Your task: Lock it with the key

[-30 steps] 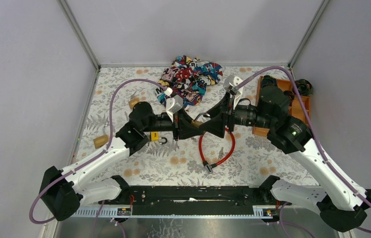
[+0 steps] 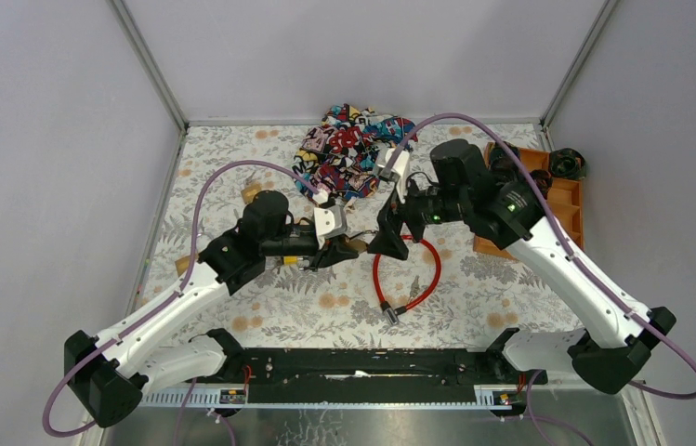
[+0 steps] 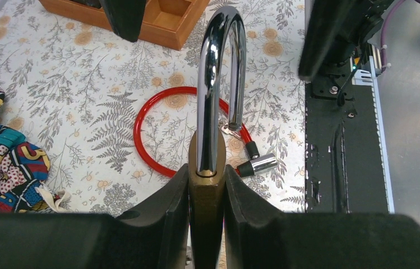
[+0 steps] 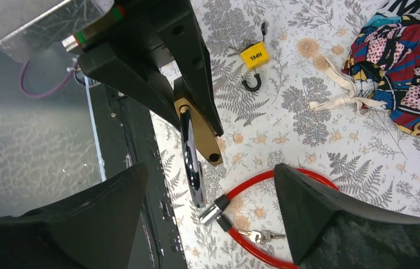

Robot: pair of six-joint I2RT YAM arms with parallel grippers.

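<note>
My left gripper is shut on a brass padlock [image 4: 199, 131], one finger against each flat side. The padlock's silver shackle [image 3: 210, 84] stands raised, its free end [image 3: 234, 123] out of the body. My right gripper is open and faces the padlock. Its two fingertips [image 3: 126, 25] show on either side of the shackle in the left wrist view, apart from it. No key shows in the brass padlock. Small silver keys [image 4: 261, 235] lie on the table inside the loop of a red cable lock [image 2: 435, 274].
A yellow padlock [image 4: 255, 54], its shackle open, lies on the table near the left arm. Patterned cloth [image 2: 348, 149] is bunched at the back. An orange-brown wooden box [image 2: 564, 200] with dark coils stands at the right.
The right gripper came left. The left gripper holds the brass padlock throughout, having shifted slightly.
</note>
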